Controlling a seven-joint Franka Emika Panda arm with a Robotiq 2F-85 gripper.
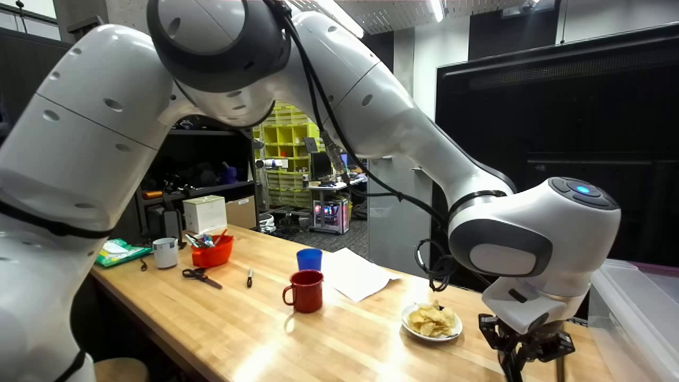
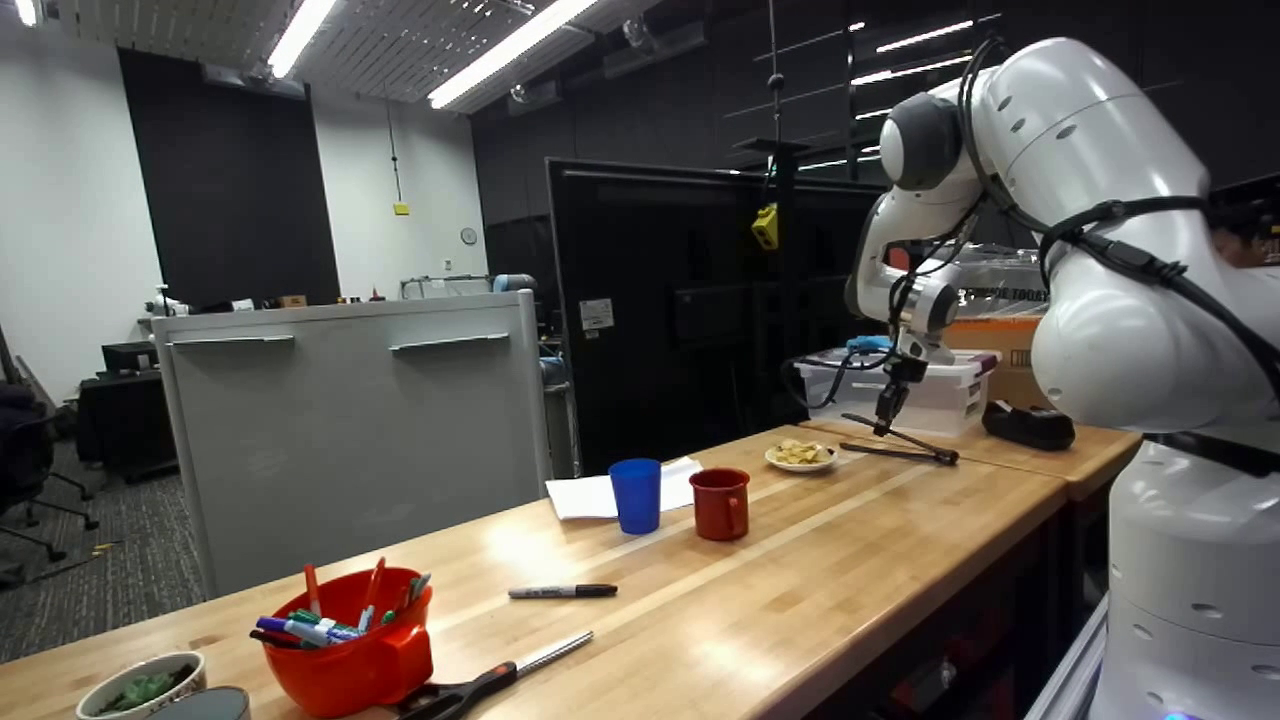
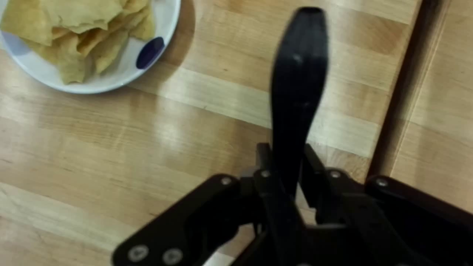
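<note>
A long black utensil, which looks like one arm of a pair of tongs, stretches up the wrist view between the fingers of my gripper. The fingers sit close on both sides of it, but whether both press on it is unclear. In exterior view 2 my gripper reaches down to the black tongs, whose two arms spread from a joined end on the right. Exterior view 1 shows the gripper at the lower right, its tips partly cut off. Left of it stands a white plate of yellow chips.
A red mug, a blue cup and white paper are farther along the table. Pens fill a red container, with scissors beside it. A clear plastic bin stands behind the gripper. Bare wood lies around the plate.
</note>
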